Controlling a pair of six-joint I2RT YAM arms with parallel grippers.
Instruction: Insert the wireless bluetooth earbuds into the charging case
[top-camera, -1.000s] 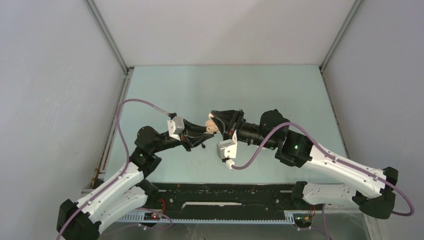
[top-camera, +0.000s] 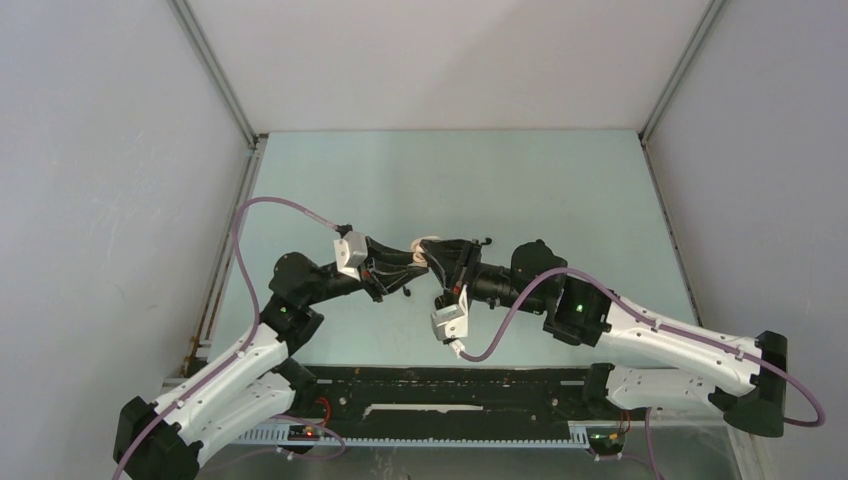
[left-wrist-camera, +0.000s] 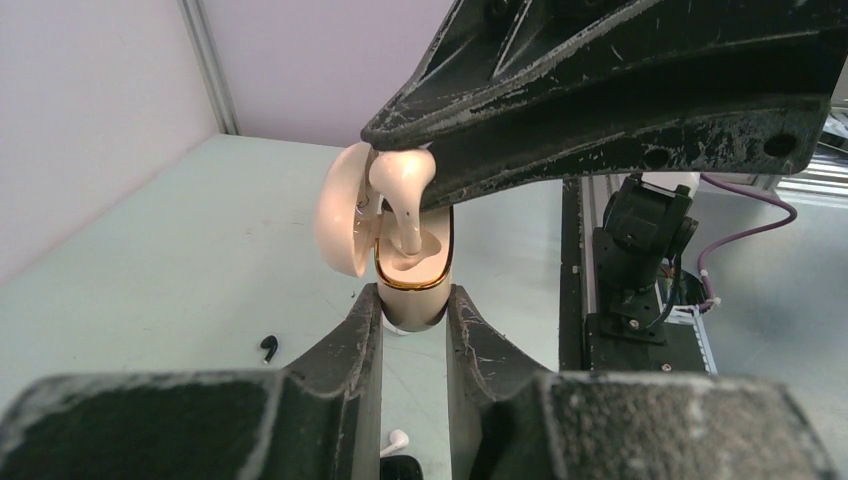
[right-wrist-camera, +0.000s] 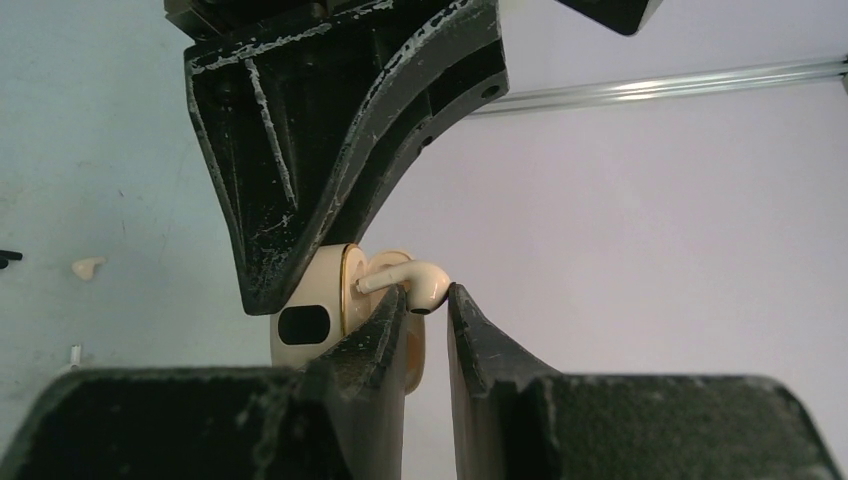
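Observation:
The cream charging case (left-wrist-camera: 413, 285), lid open, is held upright in my left gripper, which is shut on its lower part. A cream earbud (left-wrist-camera: 400, 170) is at the case's opening, stem down inside the case, head above it. In the right wrist view the earbud (right-wrist-camera: 425, 285) lies between the fingertips of my right gripper, which is part open; whether it grips the earbud I cannot tell. The case (right-wrist-camera: 310, 310) shows beyond it in the left gripper. Both grippers meet over the table's middle in the top view.
Small loose items lie on the pale table below: a black piece (left-wrist-camera: 269, 346), a white earbud (left-wrist-camera: 396, 440) and a cream piece (right-wrist-camera: 86, 268). The back of the table (top-camera: 450, 165) is clear. Walls stand on both sides and at the back.
My right gripper and its arm have lowered and shifted slightly toward the table's front over the last second. The left arm looks still.

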